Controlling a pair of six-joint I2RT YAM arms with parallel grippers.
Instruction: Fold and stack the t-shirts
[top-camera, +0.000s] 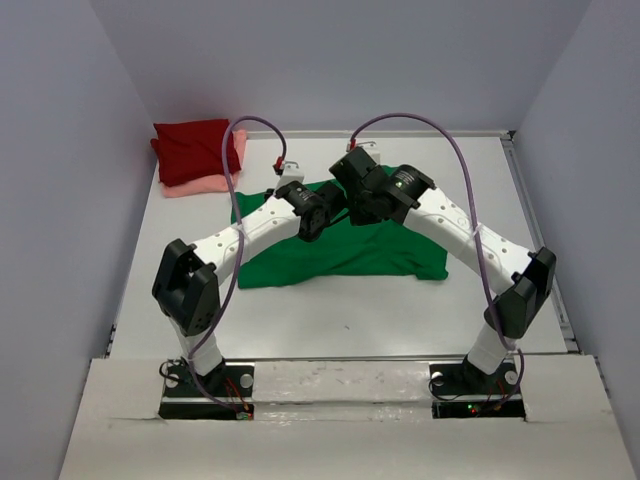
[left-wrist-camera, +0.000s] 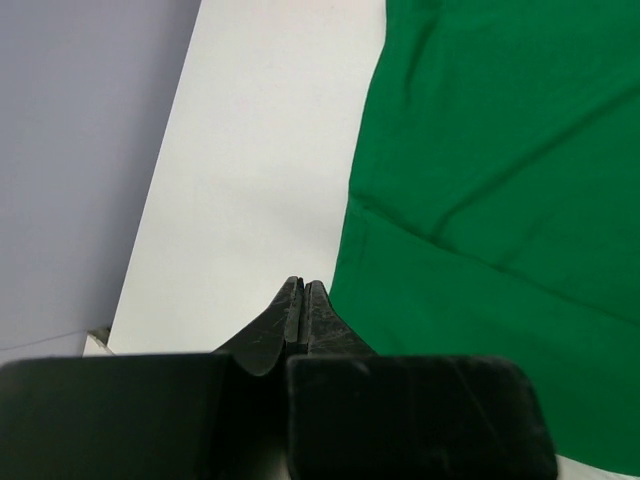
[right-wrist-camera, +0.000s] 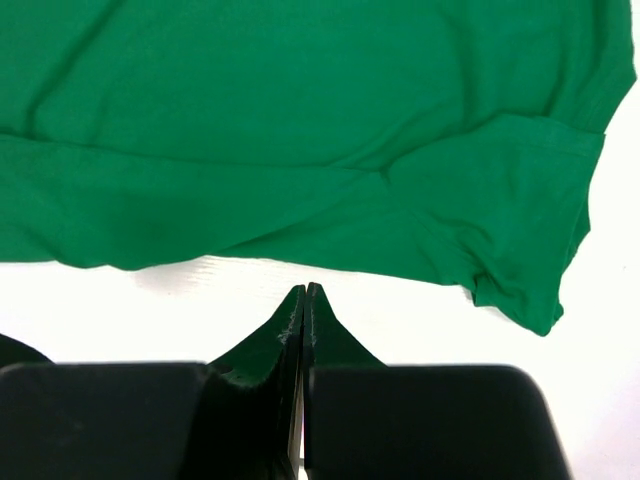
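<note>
The green t-shirt (top-camera: 335, 262) lies spread flat across the middle of the table, with some creases; both arms cover part of it in the top view. My left gripper is shut and shows nothing between its fingertips, near the shirt's side edge in the left wrist view. Also shut, with nothing visible in it, my right gripper appears just off the shirt's near edge in its wrist view. A corner of the shirt (right-wrist-camera: 510, 220) is bunched there. At the back left, a folded red shirt (top-camera: 195, 148) rests on a folded pink shirt (top-camera: 200, 185).
Both arms come close together above the shirt's middle, leaving little room between them. The white table (top-camera: 340, 325) is bare in front of the shirt and along the right side. Grey walls (top-camera: 60, 200) stand close at the left, right and back.
</note>
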